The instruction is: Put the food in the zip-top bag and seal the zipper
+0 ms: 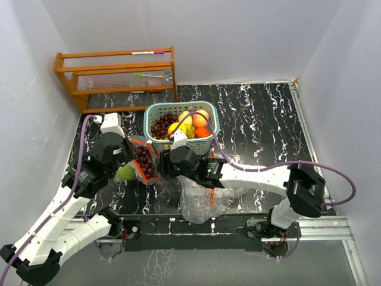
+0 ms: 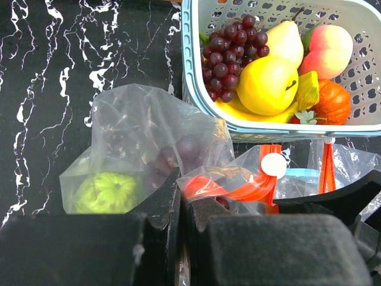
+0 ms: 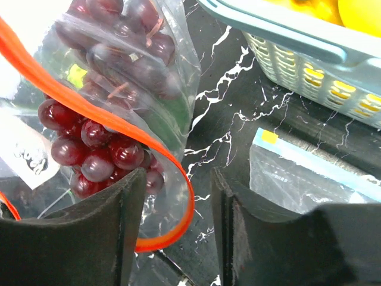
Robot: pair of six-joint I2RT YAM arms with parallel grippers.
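An open zip bag with red grapes (image 3: 98, 164) and an orange zipper strip (image 3: 107, 122) lies left of the basket, a pale green item (image 2: 107, 193) visible through its plastic. My left gripper is shut at the bag's mouth; bag plastic shows at its fingertips. My right gripper is part open, its fingers just over the zipper edge at the bag's right side.
A basket (image 1: 181, 107) of fruit sits at the back, a wooden rack (image 1: 119, 68) behind left. More empty bags (image 1: 202, 202) lie front centre. The counter's right side is clear.
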